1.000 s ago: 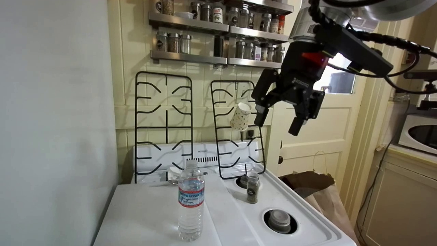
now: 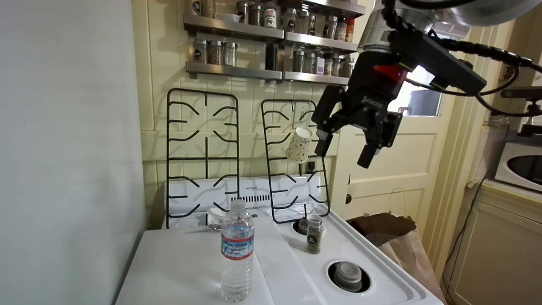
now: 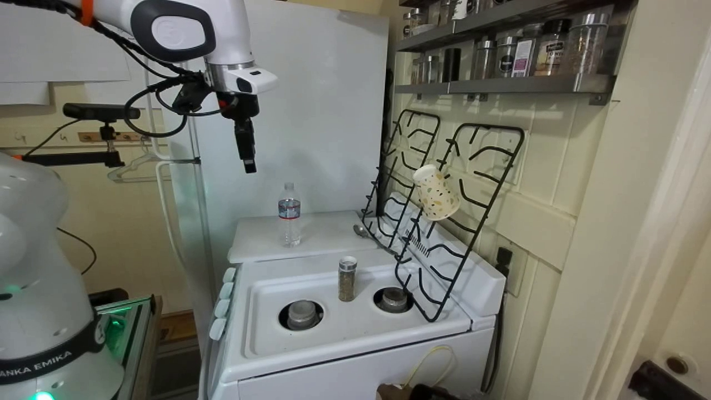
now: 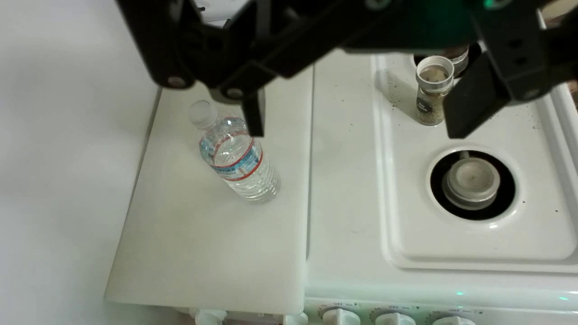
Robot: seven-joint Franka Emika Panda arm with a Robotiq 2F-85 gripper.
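My gripper [image 2: 344, 154] hangs open well above the stove, its two black fingers spread with nothing between them. In the wrist view a clear water bottle [image 4: 238, 157] stands on the white board, partly overlapped by the left finger. The same bottle [image 3: 289, 216] is upright in exterior view 2, below and apart from the gripper. A glass spice jar [image 3: 347, 279] rests upright between two burners. On a prong of the right-hand grate hangs a speckled paper cup [image 2: 300, 145], tilted.
Two black grates [image 2: 203, 158] lean against the wall behind the stove. Metal shelves [image 2: 236, 31] of spice jars run above them. A tall white panel [image 3: 320, 113] borders the board. Bare burners [image 3: 301, 315] sit in the stovetop. The board is mostly clear around the bottle.
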